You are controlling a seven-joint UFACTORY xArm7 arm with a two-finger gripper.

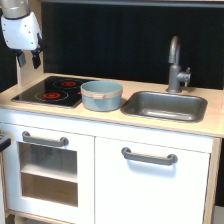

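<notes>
A white robot arm with a dark gripper (28,56) hangs at the upper left, above and left of the stove (50,92). Its fingers are small and dark, so whether they are open or shut is unclear. A teal pot (101,98) with a pale rim sits on the counter between the stove and the sink.
The steel sink (164,105) with a grey faucet (175,75) is on the right. The light wooden counter (210,110) tops a white cabinet with two handled doors. A dark backsplash stands behind.
</notes>
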